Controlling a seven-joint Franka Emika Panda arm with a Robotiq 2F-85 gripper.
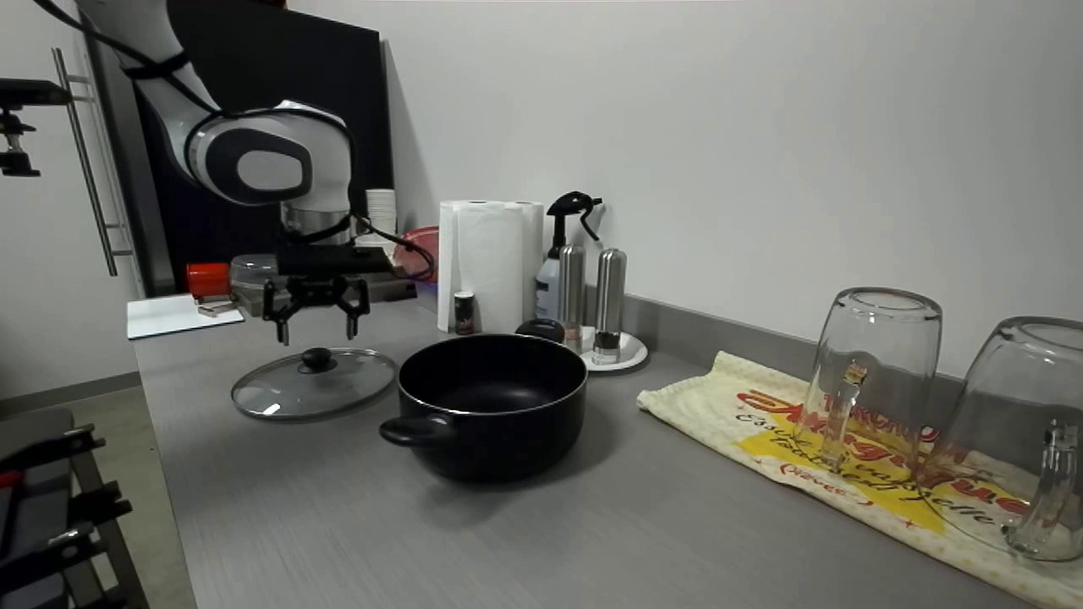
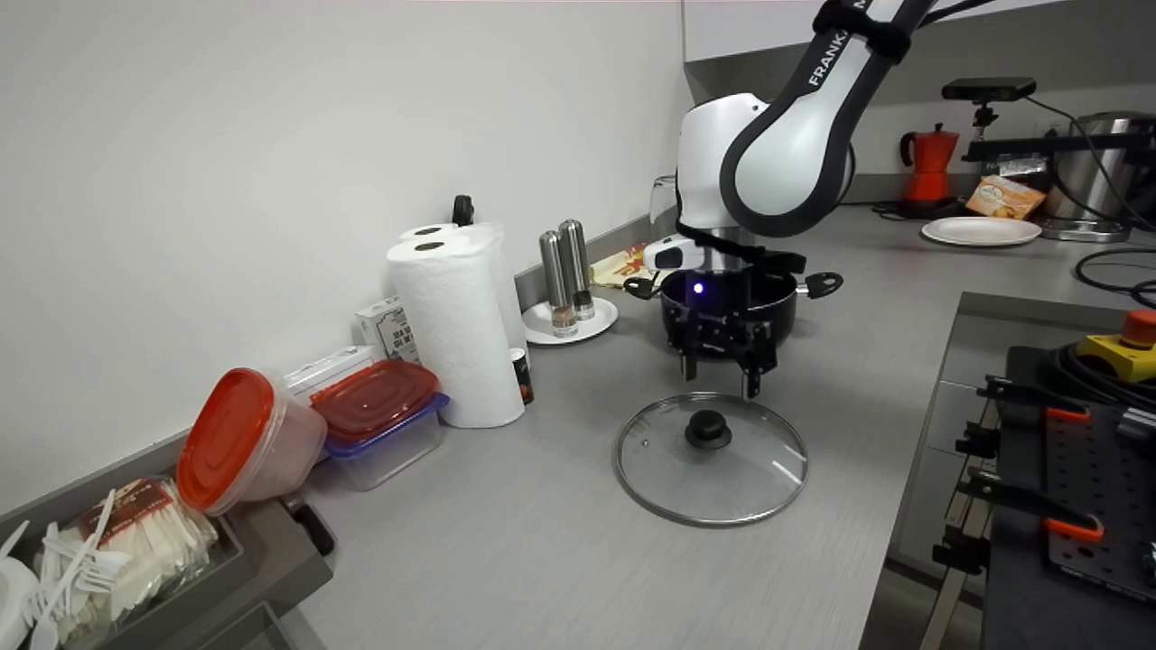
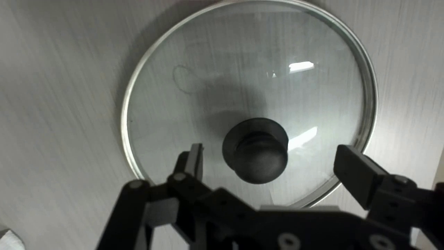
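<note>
A round glass lid (image 1: 345, 391) with a metal rim and a black knob (image 1: 317, 359) lies flat on the grey counter, knob up. Above it hangs my gripper (image 1: 316, 330), open and empty, its fingertips clear of the lid. In the wrist view the knob (image 3: 260, 158) shows between the two spread fingers, nearer the left one. A black two-handled pot (image 1: 492, 447), with no lid on it, stands beside the lid. From the other side, part of the pot (image 2: 782, 314) is hidden behind my gripper (image 2: 720, 385).
Paper towel rolls (image 2: 461, 325), two metal grinders on a white plate (image 2: 599, 318) and plastic containers (image 2: 396, 455) line the wall. Glass mugs (image 1: 873, 375) stand upside down on a printed cloth (image 1: 731, 391). Free counter surrounds the lid on its near side in exterior view 2.
</note>
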